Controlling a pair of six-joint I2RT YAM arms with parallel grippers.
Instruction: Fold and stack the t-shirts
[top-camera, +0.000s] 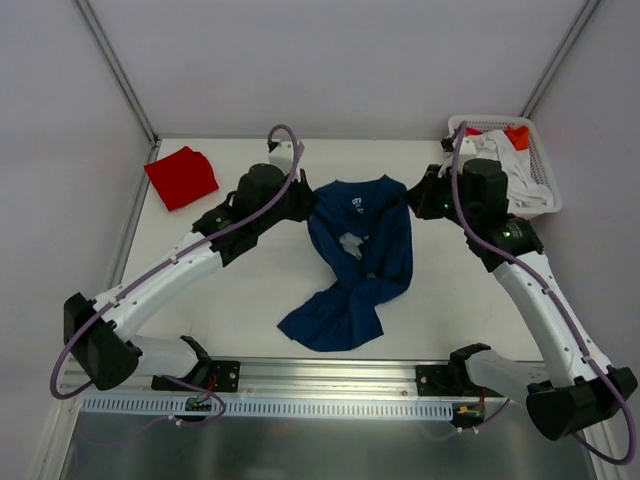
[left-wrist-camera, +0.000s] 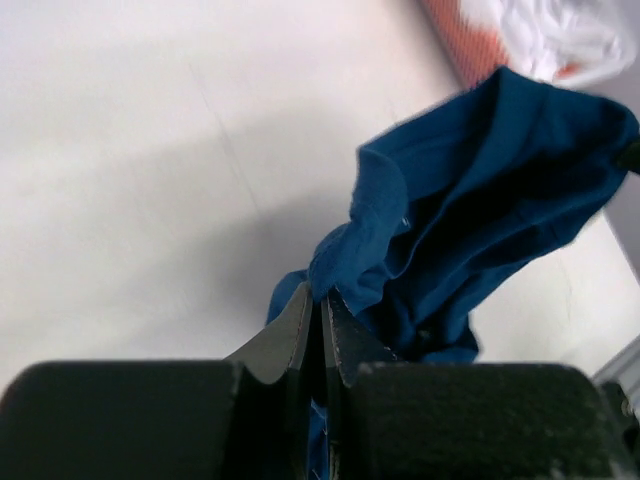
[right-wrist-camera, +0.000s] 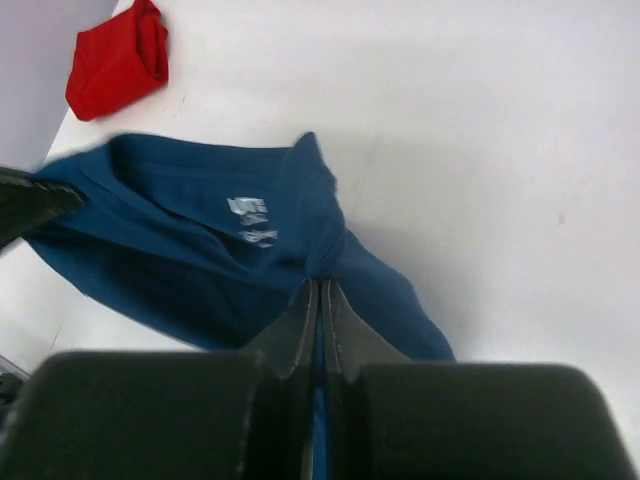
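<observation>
A dark blue t-shirt (top-camera: 372, 270) hangs between my two grippers, its upper edge sagging slightly and its lower end trailing on the table near the front. My left gripper is shut on one upper corner, as the left wrist view shows the cloth coming out of its fingertips. At the opposite corner, my right gripper is shut on the cloth too. White print marks (right-wrist-camera: 252, 220) show on the shirt in the right wrist view. At the back left of the table lies a folded red t-shirt (top-camera: 181, 178).
A white basket (top-camera: 545, 180) with white and orange-red clothes (top-camera: 508, 170) stands at the back right, partly behind my right arm. The white table (top-camera: 200, 300) is bare to the left of the blue shirt and at its back middle.
</observation>
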